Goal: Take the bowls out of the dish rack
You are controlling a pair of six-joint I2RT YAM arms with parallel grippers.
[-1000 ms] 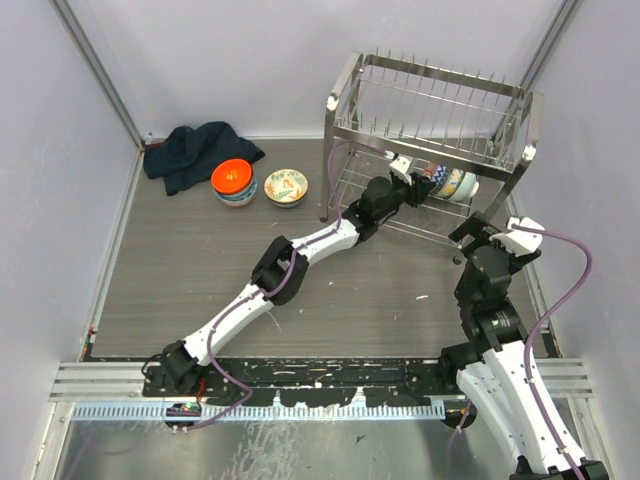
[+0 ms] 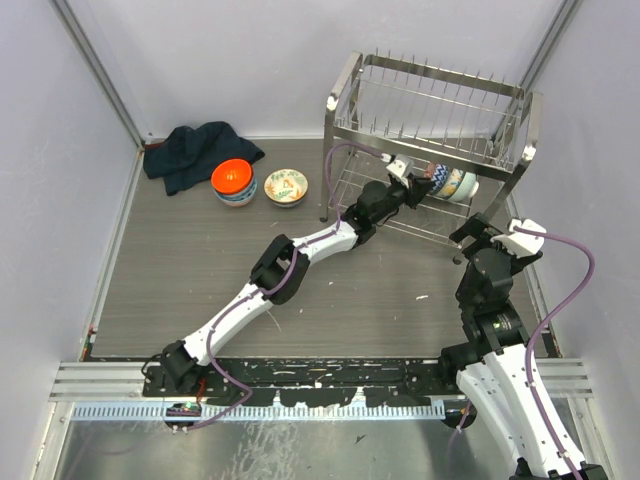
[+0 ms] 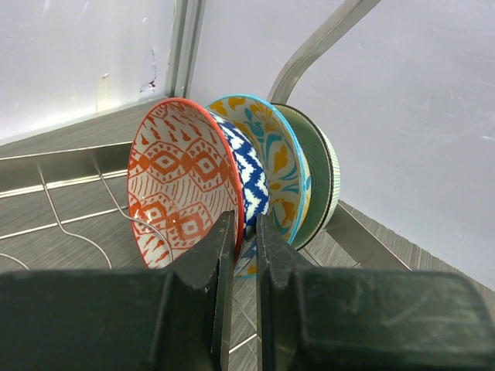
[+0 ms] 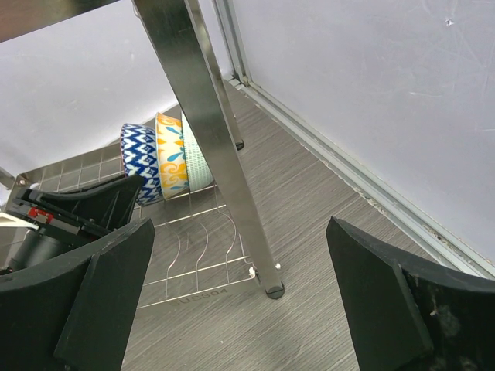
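Note:
On the lower tier of the metal dish rack, three bowls stand on edge at the right end. The leftmost is a blue zigzag bowl with a red rim and red-patterned inside; beside it come a yellow-and-blue floral bowl and a green-and-white bowl. My left gripper is shut on the zigzag bowl's rim, one finger on each side of the wall. In front of the rack's right leg, my right gripper is open and empty.
Left of the rack sit a stack topped by an orange bowl and another topped by a floral bowl. A dark cloth lies behind them. The table's middle is clear. The rack's right leg stands between my right gripper and the bowls.
My left gripper has shifted very slightly at the bowl's rim. The right arm has moved only a little, and the bowls look unmoved.

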